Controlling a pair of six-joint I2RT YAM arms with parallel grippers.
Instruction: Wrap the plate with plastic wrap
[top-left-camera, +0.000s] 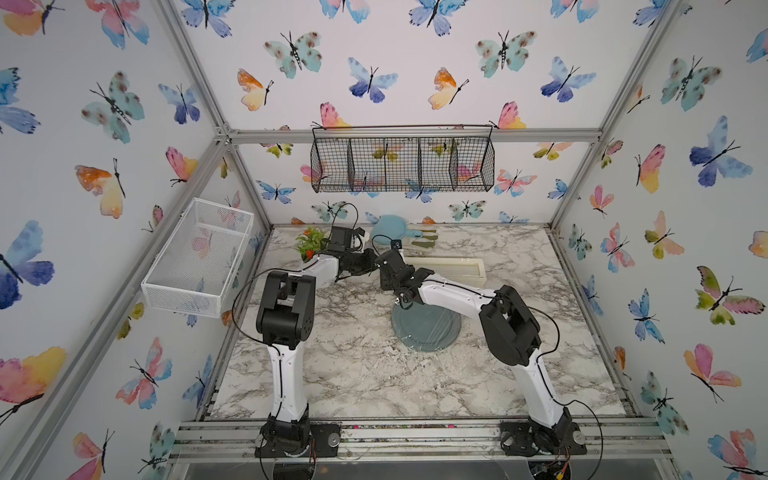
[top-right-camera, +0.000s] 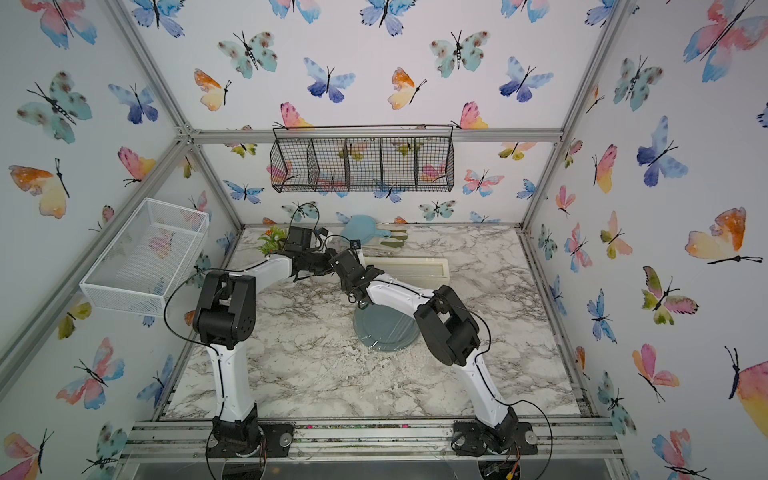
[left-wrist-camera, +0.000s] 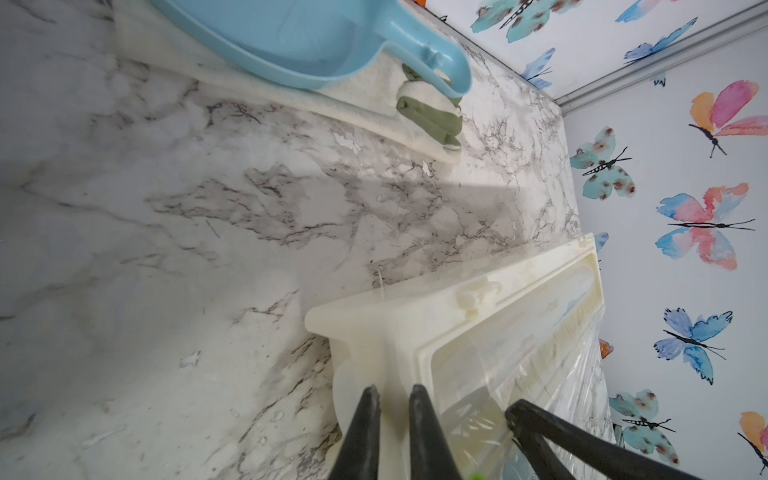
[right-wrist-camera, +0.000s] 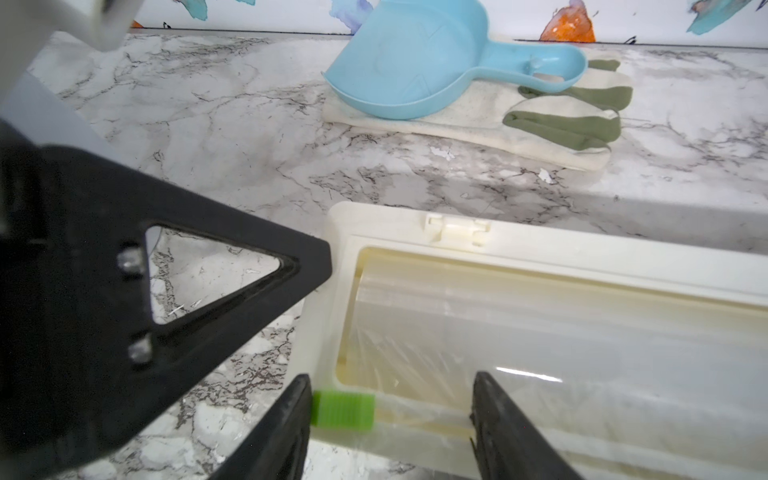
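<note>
A cream plastic wrap dispenser (top-left-camera: 468, 264) lies behind the blue-grey plate (top-left-camera: 426, 329). In the left wrist view, my left gripper is shut on the end wall of the dispenser (left-wrist-camera: 544, 265). My right gripper is open, its fingers apart over the dispenser's near edge by the left end. A green slider (right-wrist-camera: 344, 410) on that edge sits beside its left finger. Clear film (right-wrist-camera: 560, 336) covers the roll inside the frame. Glints over the plate suggest film there too; its exact extent is hard to see.
Behind the dispenser, a blue dustpan (right-wrist-camera: 416, 60) rests on a cloth with green-striped gloves (right-wrist-camera: 564, 128). A small potted plant (top-left-camera: 310, 242) stands near the left arm. The front and right of the marble table (top-left-camera: 528, 264) are clear.
</note>
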